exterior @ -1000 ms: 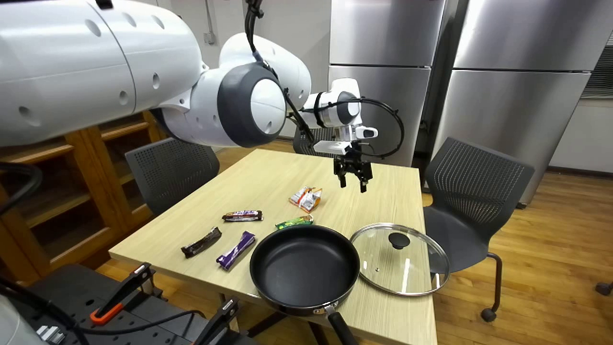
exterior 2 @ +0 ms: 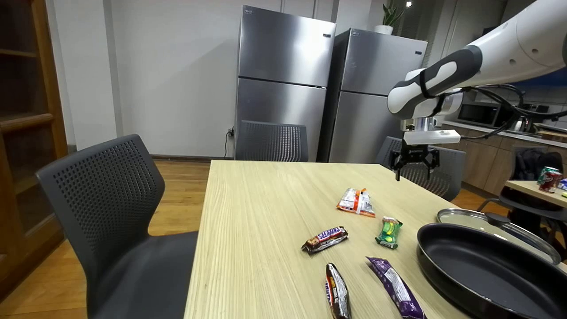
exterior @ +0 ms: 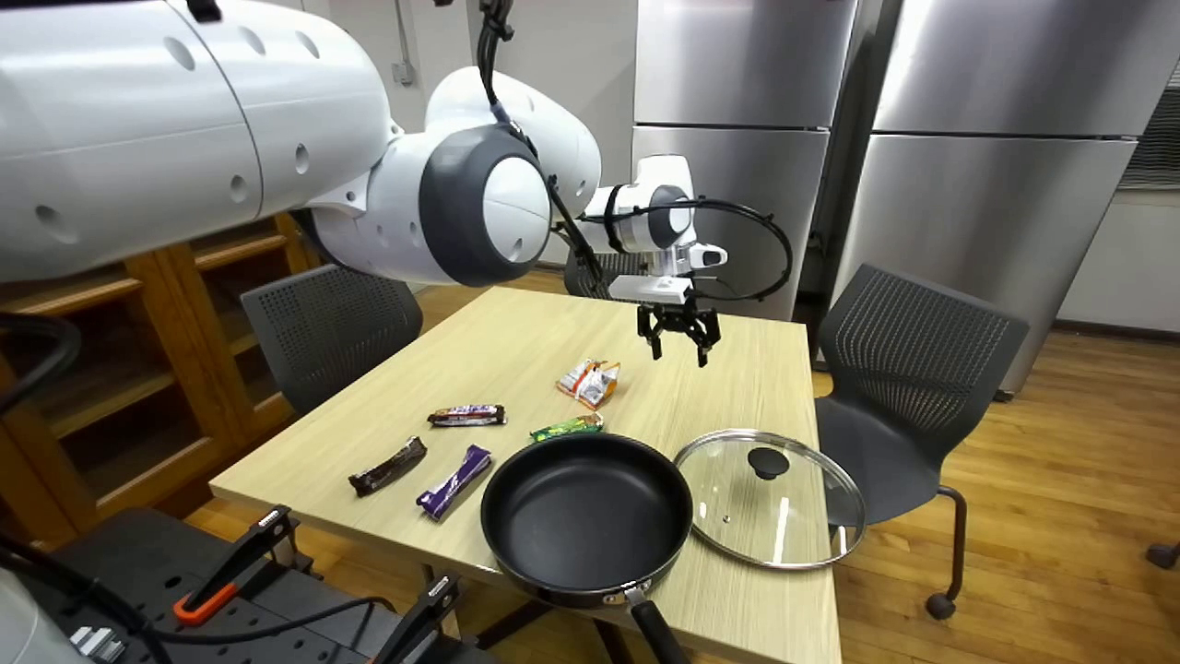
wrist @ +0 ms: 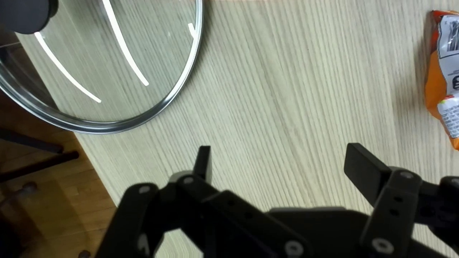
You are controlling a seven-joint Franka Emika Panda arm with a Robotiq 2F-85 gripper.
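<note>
My gripper (exterior: 679,352) hangs above the far right part of the table, its fingers open and nothing between its fingers. In the wrist view, bare wood shows between the fingertips. An orange and white snack bag (exterior: 589,383) lies on the table, to the left of the gripper in exterior view 1. Nearer the front is a black frying pan (exterior: 587,516), empty, and its glass lid (exterior: 730,487) rests to its right, reaching past the table's edge. A green packet (exterior 2: 390,232) lies just behind the pan.
Two brown-wrapped bars (exterior: 466,415) and a purple bar (exterior: 454,482) lie left of the pan. Chairs (exterior: 907,371) stand round the table (exterior: 476,343). The table's far left stretch is clear. The pan's handle (exterior: 657,634) sticks out over the front edge.
The gripper's wrist has shifted slightly from a second ago. Everything on the table lies as before.
</note>
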